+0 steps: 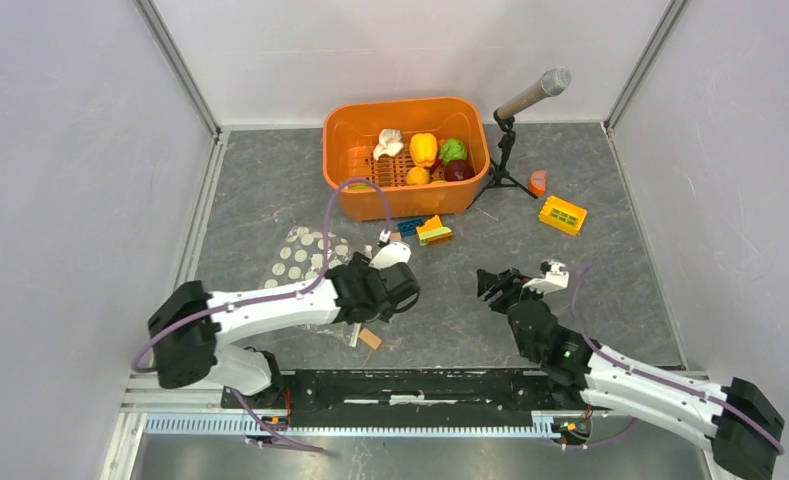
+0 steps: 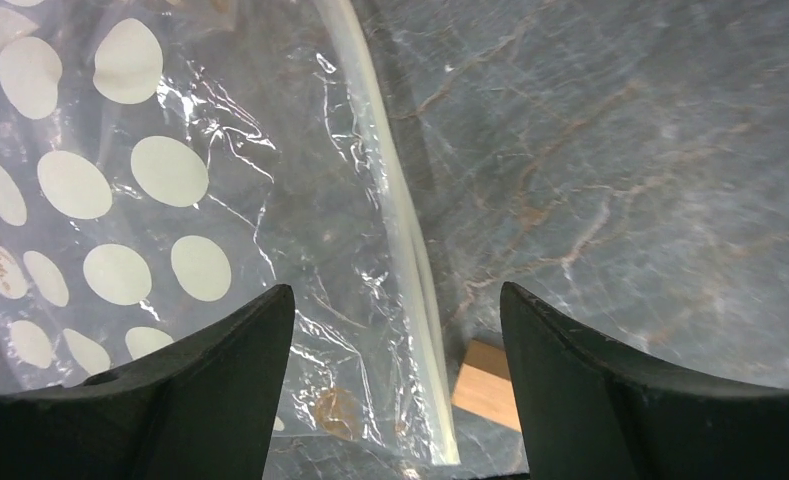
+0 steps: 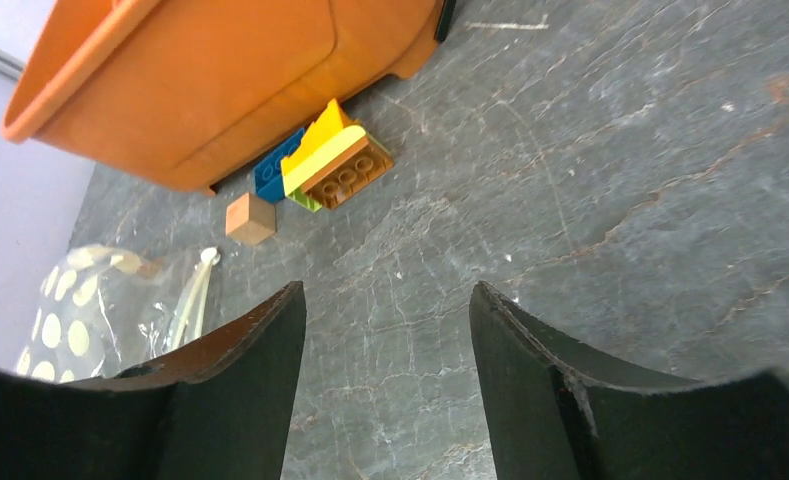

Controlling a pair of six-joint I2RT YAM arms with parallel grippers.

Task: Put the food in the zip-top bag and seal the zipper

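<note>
The polka-dot zip top bag [image 2: 270,230] lies flat, its zipper strip [image 2: 405,260] running along the right side. My left gripper hovers above that strip, fingers apart, nothing between them; the top view has it over the bag's right part. My right gripper is open over bare table, right of the bag. The orange basket [image 1: 405,200] at the back holds toy food: garlic [image 1: 388,143], yellow pepper [image 1: 424,149], green vegetable [image 1: 453,152], purple item [image 1: 459,171] and a round yellow piece [image 1: 417,176].
Wooden blocks [image 1: 369,338] and toy bricks [image 1: 432,231] lie near bag and basket. A microphone on a stand [image 1: 515,108], a red piece [image 1: 538,181] and a yellow crate [image 1: 563,215] are at the back right. The right-centre table is clear.
</note>
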